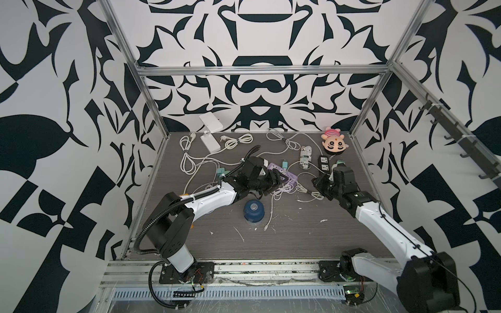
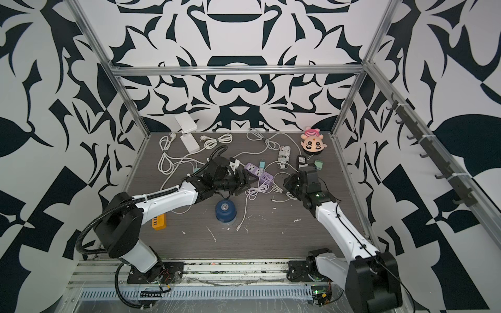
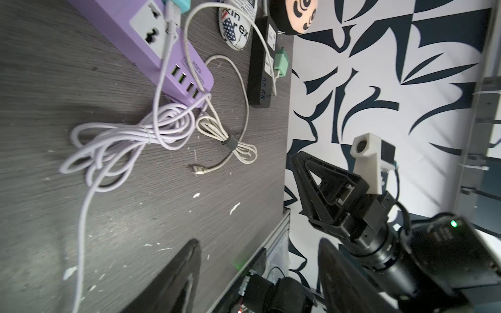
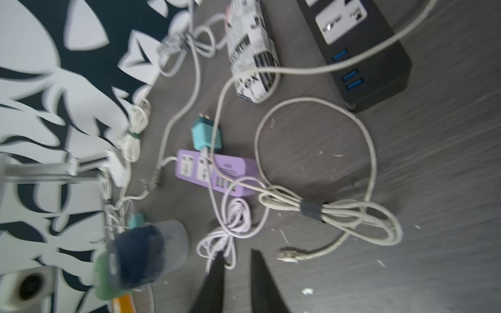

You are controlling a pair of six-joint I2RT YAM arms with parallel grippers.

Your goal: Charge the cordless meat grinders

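Note:
A round meat grinder with a blue lid (image 1: pixel 254 209) stands at the table's middle, its clear bowl showing in the right wrist view. The purple power strip (image 3: pixel 141 41) lies behind and to its right; a teal adapter (image 4: pixel 207 133) rests beside the strip, prongs exposed. A bundled white cable (image 3: pixel 141 135) lies in front of the strip, and a beige bundled cable (image 4: pixel 334 211) is to its right, its plug end (image 4: pixel 291 255) loose on the table. My left gripper hovers over the strip's area, open and empty. My right gripper is open slightly, nothing visible between its blurred fingers.
A black power strip (image 4: pixel 360 57), a green adapter (image 3: pixel 281 61), a patterned pouch (image 1: pixel 305 157) and a doll-faced round item (image 1: pixel 334 140) occupy the back right. White boxes (image 1: pixel 210 142) and cables fill the back left. The front of the table is mostly clear.

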